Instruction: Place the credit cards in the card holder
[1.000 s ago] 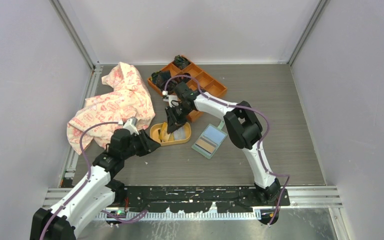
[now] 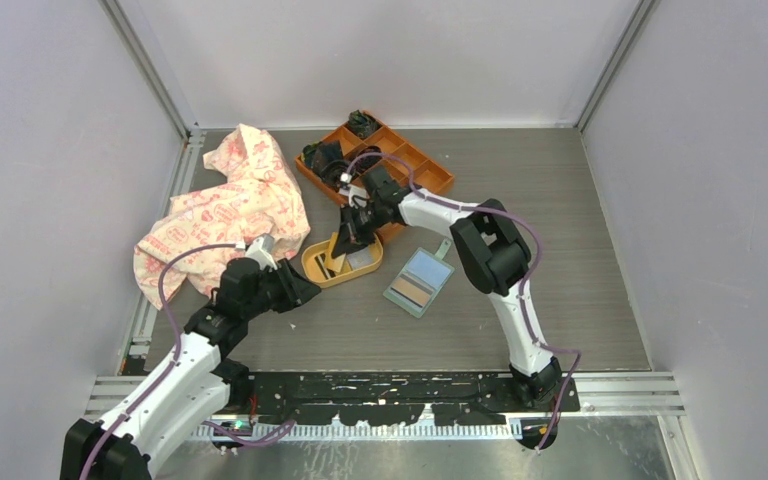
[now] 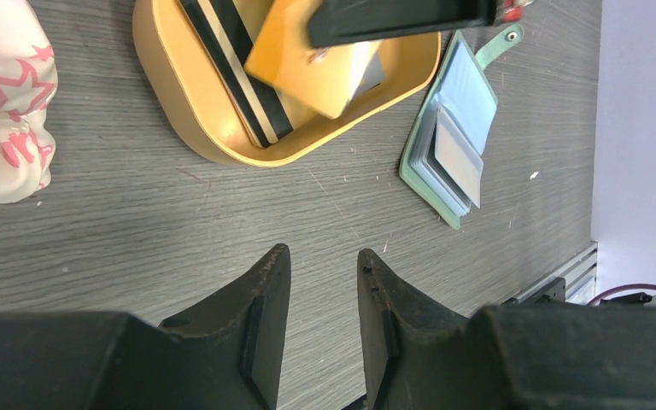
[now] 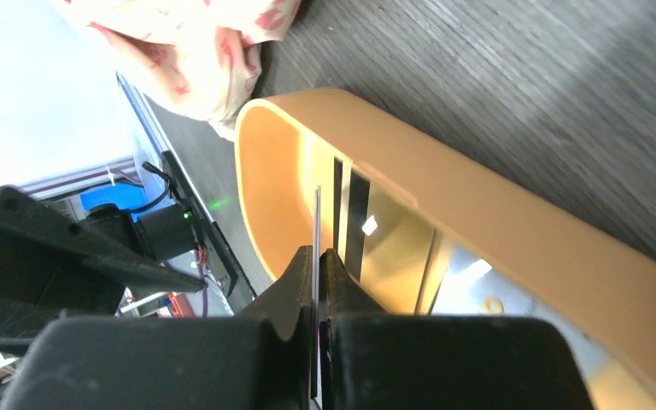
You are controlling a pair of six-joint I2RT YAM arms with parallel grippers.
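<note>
A yellow card [image 3: 303,60] is pinched in my right gripper [image 2: 340,250], which is shut on it over the tan oval tray [image 3: 213,141]. In the right wrist view the card [image 4: 316,256] appears edge-on as a thin line between the fingertips. Other cards, including a black-striped card [image 3: 235,73], rest inside the tray. The green card holder [image 2: 419,283] lies unfolded on the table to the right, with blue and tan cards or sleeves inside. My left gripper stands part open and empty, just in front of the tray.
Behind the tray sits an orange divided box [image 2: 415,165] with dark items in it. A patterned cloth [image 2: 230,210] covers the left side. Bare table [image 2: 550,300] lies right of the holder.
My right gripper has moved slightly to the right over the last second. The left arm and card holder have stayed put.
</note>
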